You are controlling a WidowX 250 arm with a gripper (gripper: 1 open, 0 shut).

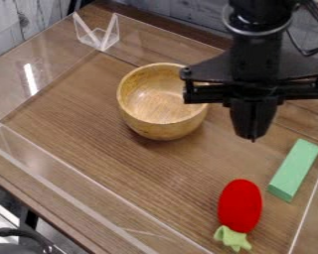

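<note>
The black gripper (260, 129) hangs large over the right half of the table, pointing down, its narrow black tip shut with nothing visible in it. Below it lies a red oval object (240, 205) with a pale green piece (234, 236) at its lower end. A flat green bar (294, 169) lies to the right of the tip. Left of the gripper sits a wooden bowl (146, 104), partly hidden behind the gripper body.
The wooden table (82, 159) is clear on the left and lower middle. A small clear plastic V-shaped piece (98, 30) stands near the back left corner. A dark surface lies beyond the lower left edge.
</note>
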